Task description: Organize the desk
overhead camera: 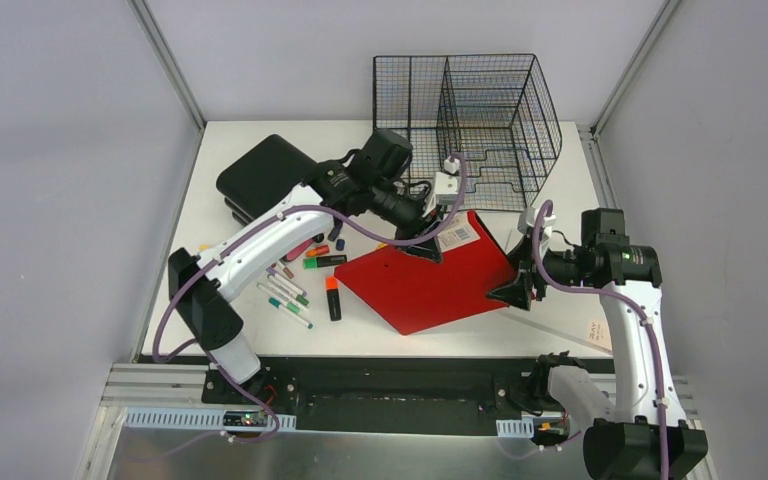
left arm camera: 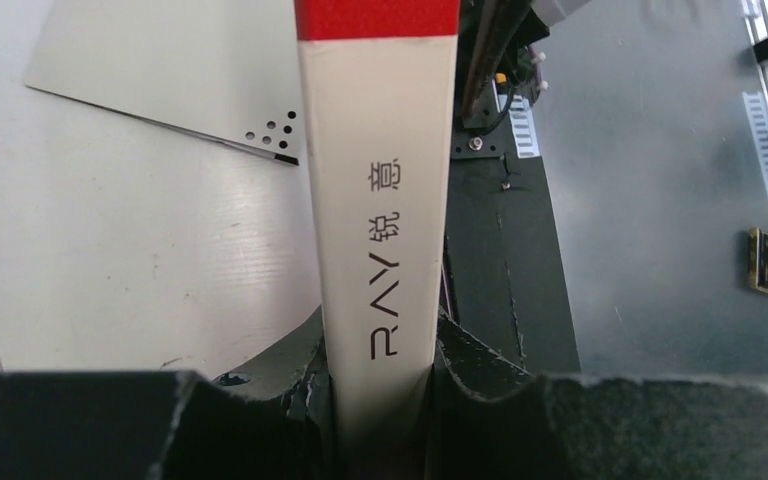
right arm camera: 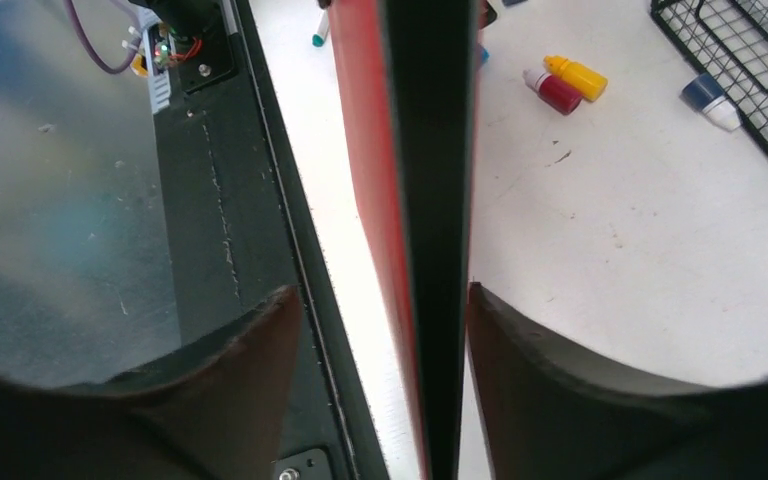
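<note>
A red folder [overhead camera: 410, 285] is raised at a tilt over the desk's front middle. My left gripper [overhead camera: 420, 240] is shut on its upper edge; in the left wrist view its white spine marked RAY [left arm camera: 378, 230] fills the space between the fingers. My right gripper [overhead camera: 515, 280] is at the folder's right edge, part open, and in the right wrist view the folder's dark edge [right arm camera: 430, 200] runs between its blurred fingertips.
A black wire rack [overhead camera: 480, 110] stands at the back right. Black cases [overhead camera: 265, 170] lie at left, with several markers [overhead camera: 285, 300] and small bottles [right arm camera: 575, 75] scattered. A pale board [left arm camera: 160, 70] lies on the right side of the desk.
</note>
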